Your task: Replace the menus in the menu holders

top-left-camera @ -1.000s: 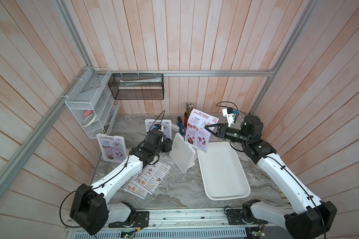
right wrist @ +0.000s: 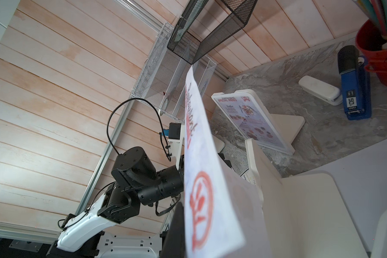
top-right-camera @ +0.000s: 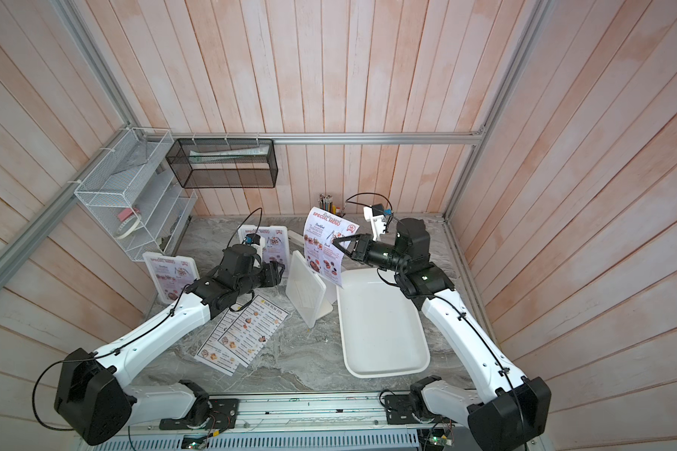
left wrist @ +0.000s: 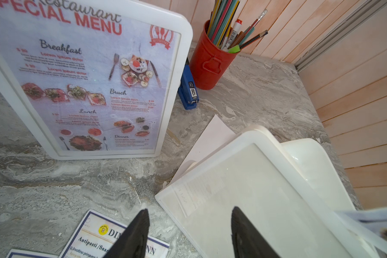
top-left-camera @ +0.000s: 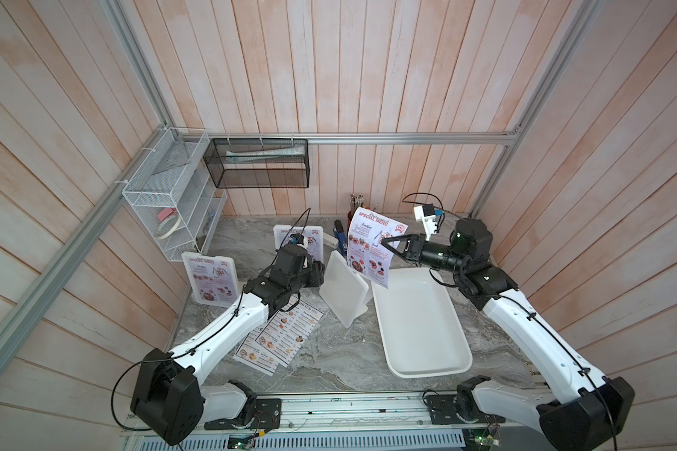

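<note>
A special-menu sheet [top-left-camera: 374, 244] hangs in the air above the white tray's far left corner, my right gripper [top-left-camera: 388, 243] shut on its right edge. In the right wrist view the sheet [right wrist: 210, 193] curves and hides most of the fingers. An empty white menu holder [left wrist: 240, 193] leans in front of my left gripper, whose fingers stand apart with nothing between them. Two other holders carry special menus: one at the back [left wrist: 99, 81], one at the left [top-left-camera: 212, 279]. Dinner menu sheets [top-left-camera: 289, 330] lie on the table below the left arm.
A white tray [top-left-camera: 422, 368] fills the table's right side. Behind stand a red pen cup [left wrist: 206, 64] and a blue stapler [left wrist: 187, 88]. A black mesh basket [top-left-camera: 257, 179] and a white wire rack [top-left-camera: 161, 184] hang at the back left. Table front centre is free.
My right gripper has shifted slightly left, taking the special-menu sheet with it. The left arm and the empty holder look unmoved.
</note>
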